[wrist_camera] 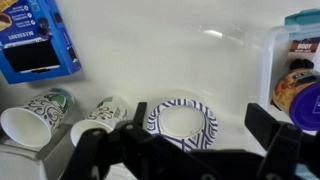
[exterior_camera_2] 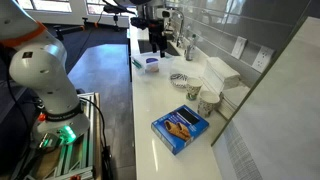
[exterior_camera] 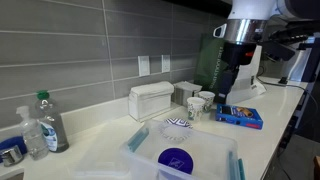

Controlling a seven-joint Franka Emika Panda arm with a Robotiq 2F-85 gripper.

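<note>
My gripper is open in the wrist view, its two dark fingers wide apart with nothing held between them. Beyond the fingers, lower in that view, lies a bowl [wrist_camera: 153, 120] with a dark blue patterned rim. It sits on the white counter, below and apart from the gripper. In exterior view 1 the gripper [exterior_camera: 236, 78] hangs high above the counter, on the mugs' side of the clear bin [exterior_camera: 141, 137]. A jar with a purple lid [exterior_camera: 175, 160] stands in that bin. Exterior view 2 shows the arm [exterior_camera_2: 150, 22] at the far end.
Two patterned mugs [exterior_camera_2: 193, 88] stand near the wall; in the wrist view their open tops face the lens. A blue snack box [exterior_camera_2: 180, 128] lies closer to exterior view 2. A white napkin holder [exterior_camera: 151, 101] and soap bottles [exterior_camera: 50, 121] line the wall. Counter beside the box is bare.
</note>
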